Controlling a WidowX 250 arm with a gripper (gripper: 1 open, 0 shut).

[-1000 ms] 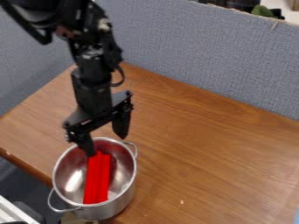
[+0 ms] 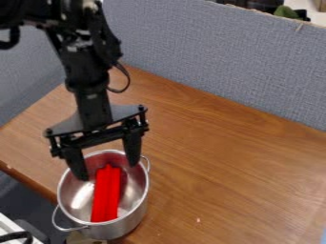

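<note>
A steel pot (image 2: pixel 133 208) with two side handles stands at the lower left of the wooden table, holding a long red object (image 2: pixel 106 198) lying lengthwise inside. My black gripper (image 2: pixel 106 164) hangs over the pot's back part, its two fingers spread wide apart on either side above the red object, with nothing seen held between them.
The table's bare wood (image 2: pixel 235 162) is clear to the right and behind. A grey padded wall (image 2: pixel 216 52) runs along the back and left. Dark and white hardware sits at the bottom left corner, off the table.
My gripper has turned so its fingers span left to right over the pot, and has shifted slightly leftward. The pot and red object look unmoved.
</note>
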